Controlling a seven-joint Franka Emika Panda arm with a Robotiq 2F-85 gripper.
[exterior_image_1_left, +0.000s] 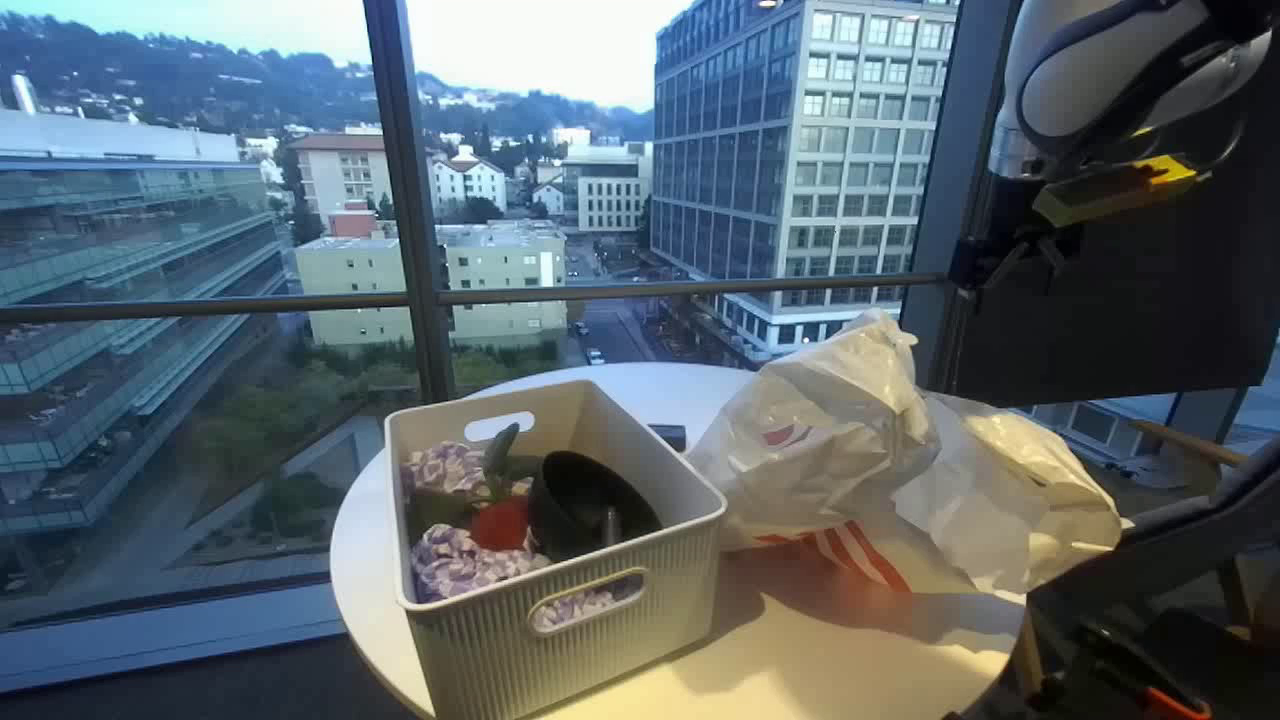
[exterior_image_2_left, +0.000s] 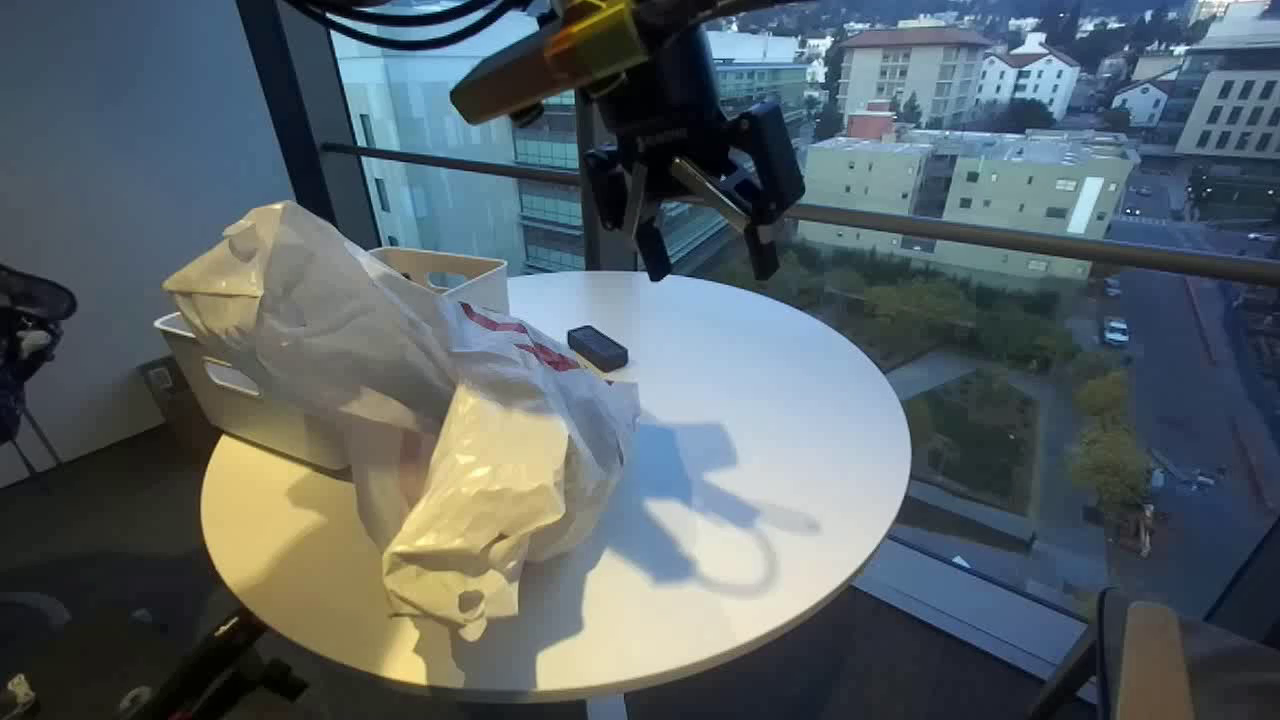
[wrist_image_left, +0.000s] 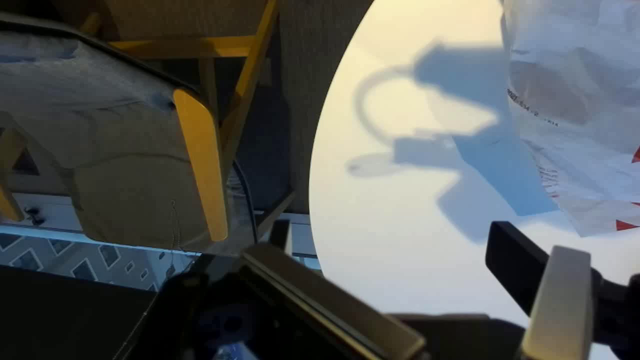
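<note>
High over the round white table (exterior_image_2_left: 768, 408), my gripper (exterior_image_2_left: 710, 266) stands open with nothing between its fingers. In the wrist view the fingers (wrist_image_left: 516, 261) are spread apart, with bare tabletop beyond them. White plastic bags (exterior_image_2_left: 492, 468) with red markings lie crumpled on the table, against a light ribbed bin (exterior_image_1_left: 576, 642). Inside the bin are a dark bowl (exterior_image_1_left: 588, 504), a red item (exterior_image_1_left: 499, 524), a green leafy item (exterior_image_1_left: 498, 456) and purple-and-white cloth (exterior_image_1_left: 462, 564). A small dark box (exterior_image_2_left: 597, 347) rests on the tabletop beyond the bags.
A wide stretch of the table is clear beside the bags, crossed by the arm's shadow (wrist_image_left: 462, 78). Tall windows with a rail (exterior_image_2_left: 1032, 246) stand behind. A wooden-armed chair (wrist_image_left: 201, 162) is close to the table's edge.
</note>
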